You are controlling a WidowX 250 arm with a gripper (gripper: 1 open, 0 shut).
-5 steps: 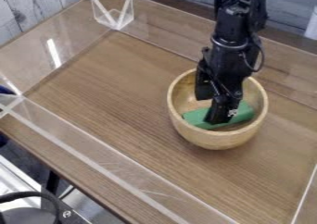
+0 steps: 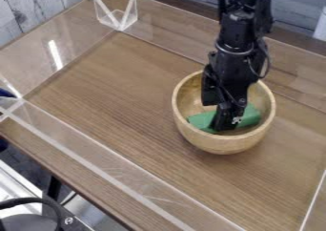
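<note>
A wooden bowl (image 2: 192, 133) sits on the brown table (image 2: 102, 92), right of centre. Inside it lies a green object (image 2: 249, 117). My black gripper (image 2: 216, 117) reaches down from the top into the bowl, open, its lower end over or against the green object. The dark fingers partly hide the green object, so whether they touch it is unclear.
A small clear, V-shaped plastic piece (image 2: 114, 13) stands at the back left. The table's left edge shows at lower left, with dark cables beside it. The middle and front of the table are clear.
My gripper has moved slightly lower in the bowl, covering a little more of the green object. The bowl stays in place.
</note>
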